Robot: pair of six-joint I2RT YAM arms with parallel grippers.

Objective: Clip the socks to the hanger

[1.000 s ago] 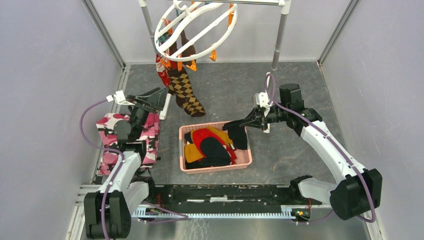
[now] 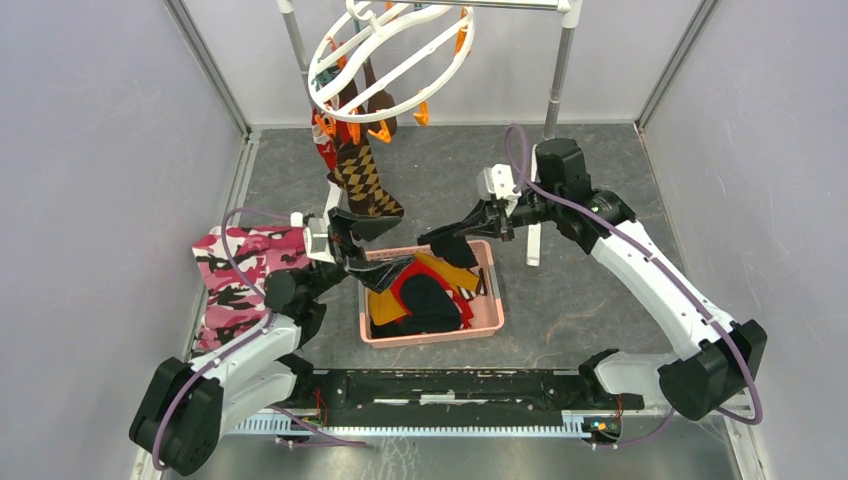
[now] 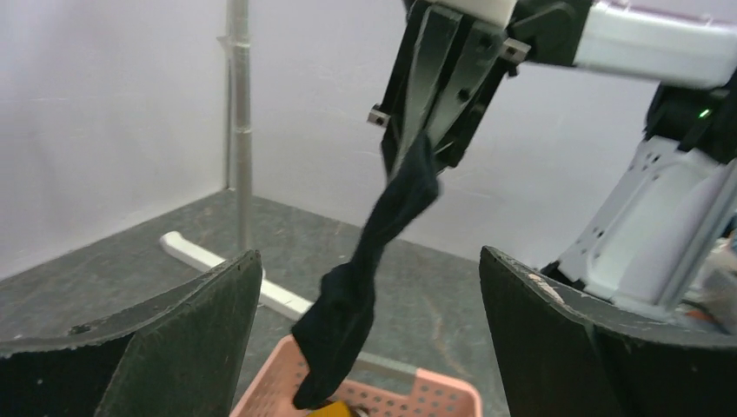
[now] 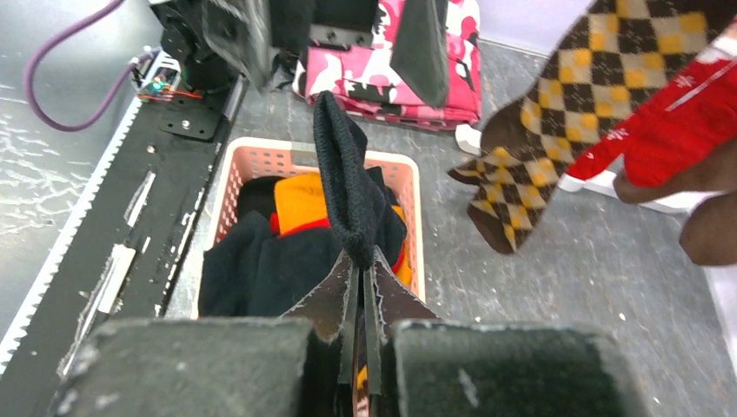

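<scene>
Over the basket hangs a black sock [image 3: 352,287], pinched at its upper part by my right gripper, which is shut on it. My left gripper [image 2: 385,248] is open and faces the sock from the left, with a gap between them; nothing lies between its fingers. The white round hanger [image 2: 335,88] is at the top of the top view, with orange clips [image 2: 422,114] along its rim. Several socks hang from its left side, among them a brown and yellow argyle sock [image 2: 362,180] and a red one [image 4: 608,161].
The pink basket [image 2: 364,335] on the grey floor holds more socks in black, mustard and red. A folded pink camouflage cloth [image 2: 225,315] lies under the left arm. A metal post [image 2: 560,80] rises behind the right arm. Floor right of the basket is bare.
My left gripper has swung right and down from above the camouflage cloth to the basket's left side. My right gripper has moved left with the black sock. The hanging socks have swayed.
</scene>
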